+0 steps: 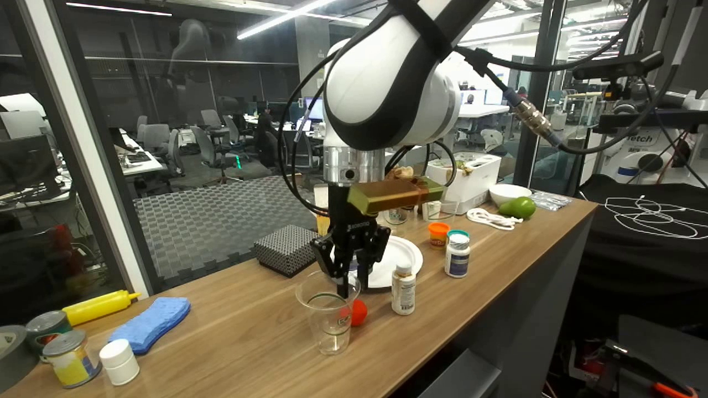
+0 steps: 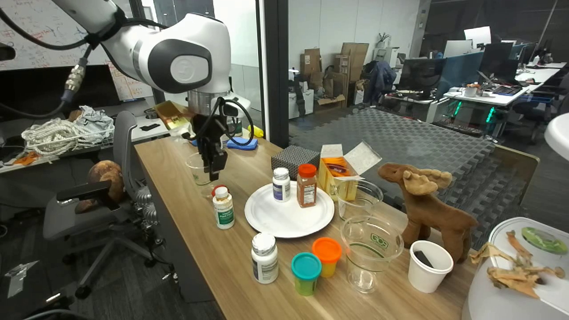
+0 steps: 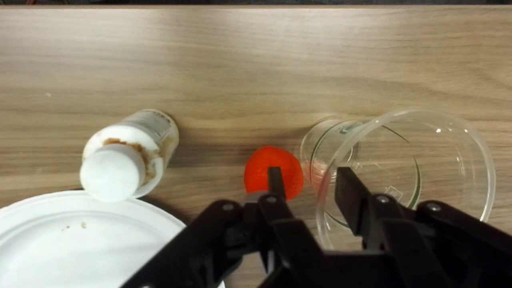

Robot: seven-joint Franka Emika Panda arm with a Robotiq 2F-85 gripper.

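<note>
A clear plastic cup (image 1: 325,325) stands upright on the counter. In the wrist view, the cup (image 3: 488,182) shows its wide mouth at the right, and a small round red object (image 3: 273,165) lies beside its base. My gripper is part open, pointing down at the cup's top. One finger (image 3: 346,194) overlaps the cup's mouth and the other finger (image 3: 277,185) is outside, over the red object, so the near rim passes between them. Whether either finger touches the rim, I cannot tell. The second exterior view has the gripper (image 2: 214,173) partly in front of the cup (image 2: 196,173).
A white bottle (image 1: 403,292) stands close by, near a white plate (image 2: 256,216) bearing two containers. A black mesh box (image 1: 286,249) sits behind. More jars and clear cups (image 2: 368,266) crowd the other end. Bare counter lies between the cup and the blue sponge (image 1: 151,324).
</note>
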